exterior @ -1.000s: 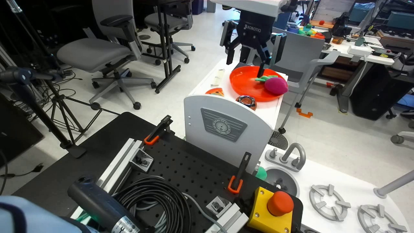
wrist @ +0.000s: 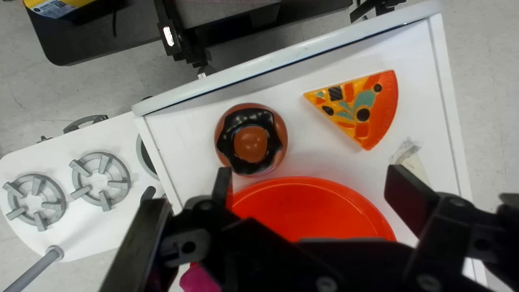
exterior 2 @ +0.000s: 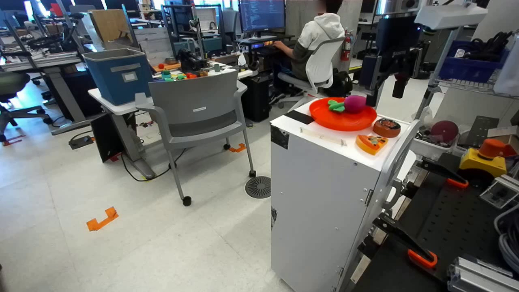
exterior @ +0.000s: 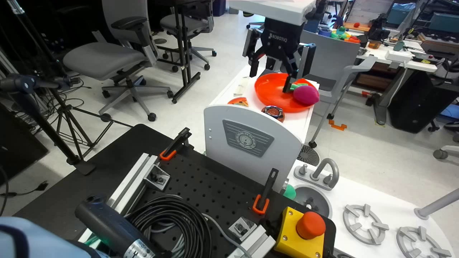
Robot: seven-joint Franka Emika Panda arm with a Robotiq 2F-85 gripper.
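Note:
My gripper hangs above the white cabinet top with its fingers wide apart and nothing between them. Beneath it lies a red plate, partly covered by the gripper in the wrist view. On the plate rests a magenta toy vegetable with green leaves. A toy donut with dark icing sits on the white surface beside the plate's edge. The toy pizza slice lies near it, apart from both plate and donut.
A grey upright panel borders the cabinet top on one side. Past it are a black pegboard table with clamps and an emergency stop button. Toy stove burners and a sink stand to the side.
The gripper has shifted slightly left and lower in exterior view 1, its right finger now overlapping the green leaves. The toys and plate have stayed in place.

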